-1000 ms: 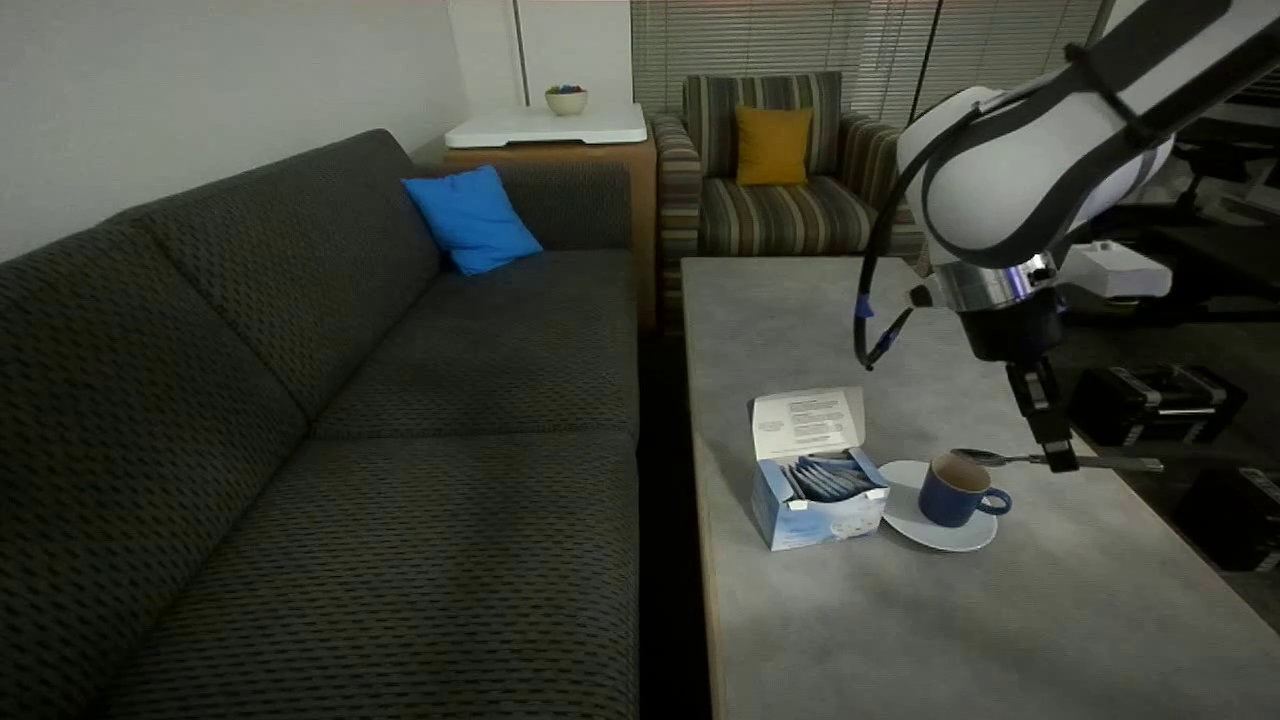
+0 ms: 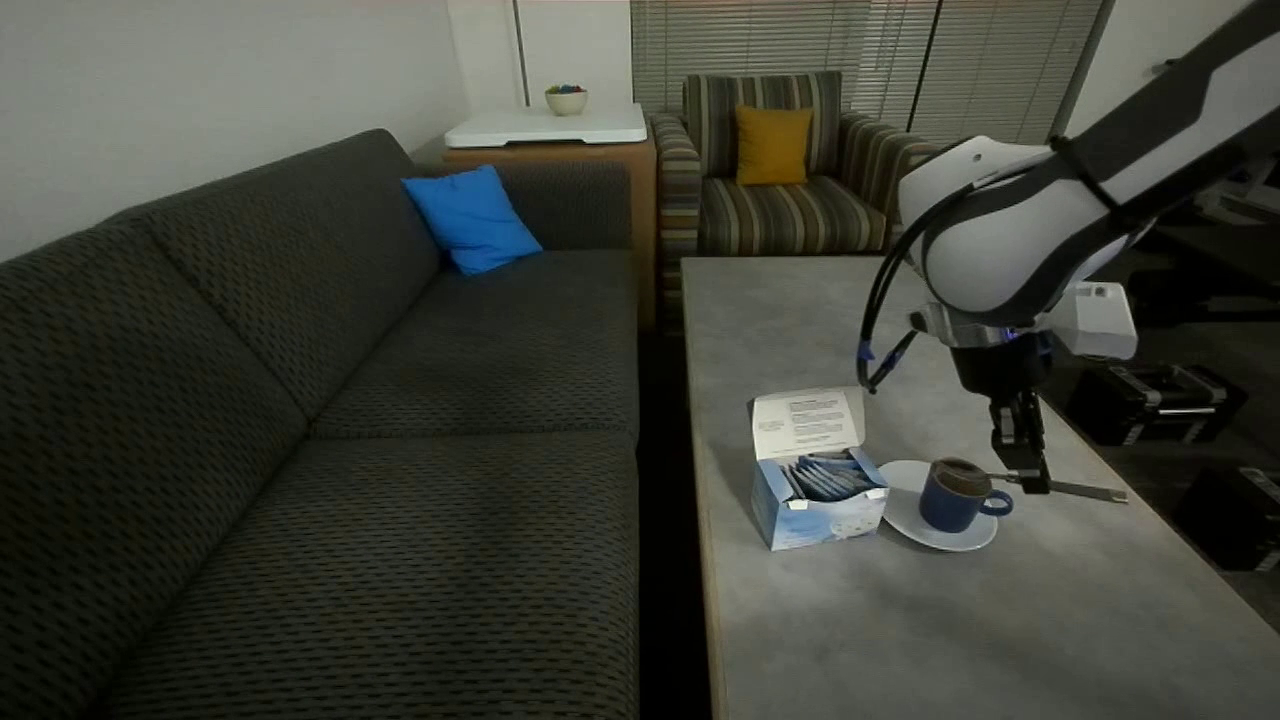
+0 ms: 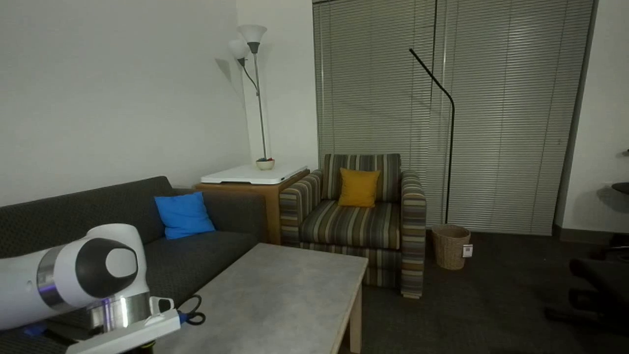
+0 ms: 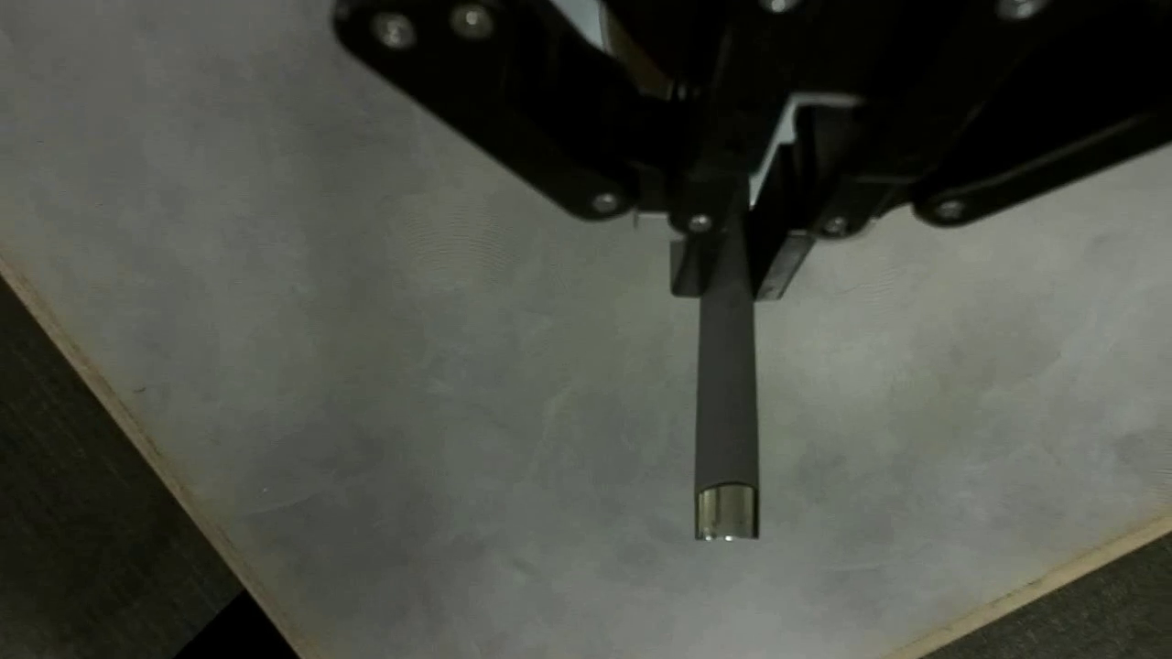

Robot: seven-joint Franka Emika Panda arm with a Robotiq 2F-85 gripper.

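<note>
A spoon with a grey handle [image 2: 1086, 491] is clasped in my gripper [image 2: 1033, 478], lying roughly level. Its bowl end [image 2: 955, 472] overlaps the top of the blue mug [image 2: 949, 508] in exterior view 1; whether it touches the rim or dips inside, I cannot tell. The mug stands upright on a white saucer [image 2: 967, 540], its handle turned toward my fingers. In the wrist view the handle's metal-tipped end [image 4: 727, 512] juts out from between the shut fingers. The spoon's bowl and the mug are mostly hidden there.
An open blue-and-white box of sachets [image 2: 822, 504] sits just left of the saucer, its lid raised. Bare table [image 2: 960, 642] lies in front of these things and behind them. A dark sofa [image 2: 480, 528] runs along the left side, across a narrow gap.
My gripper has come down and slightly left with the spoon. The bowl, formerly at the upper right edge of the mug's rim in exterior view 1, now overlaps its top. Mug, saucer and box have stayed put.
</note>
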